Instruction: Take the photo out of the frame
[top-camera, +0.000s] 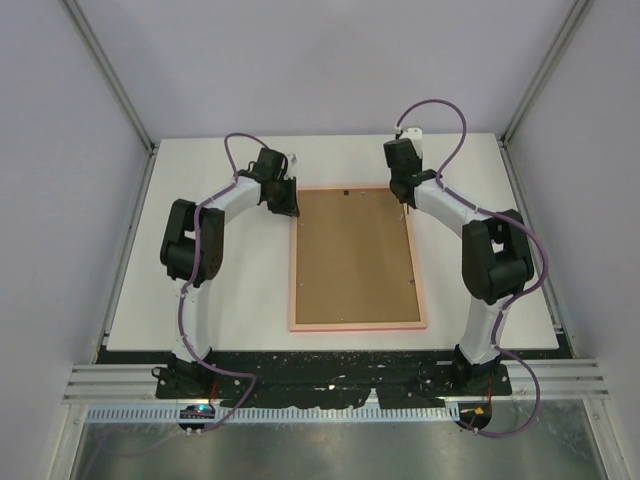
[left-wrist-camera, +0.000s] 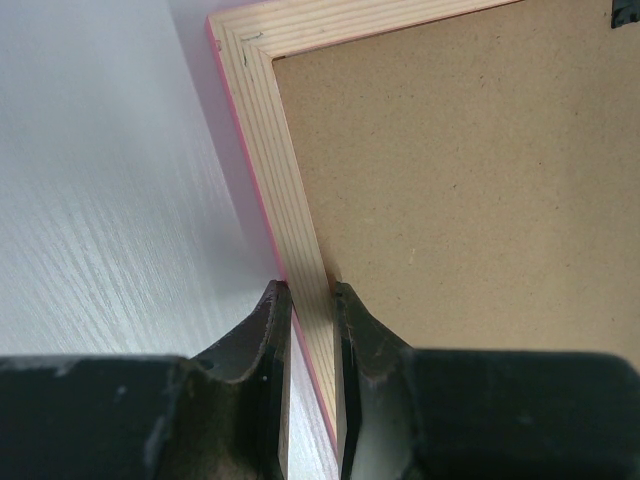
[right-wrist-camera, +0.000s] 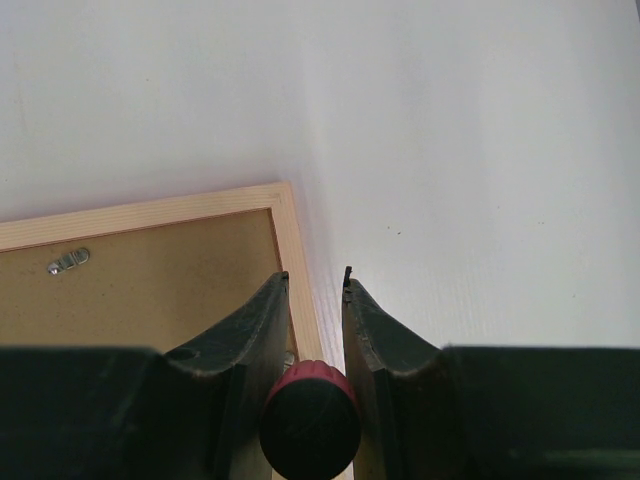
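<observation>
The photo frame lies face down on the white table, its brown backing board upward. Pale wood with a reddish outer side forms its border; any photo is hidden. My left gripper is shut on the frame's left side bar near the far-left corner. Over the far part of the right side bar is my right gripper, shut on a handled tool with a dark round end and red rim. Its lower end is hard to make out.
Small metal clips sit along the backing's edges, and a dark hanger is at the far edge. Bare table extends around the frame. Cables loop above both arms.
</observation>
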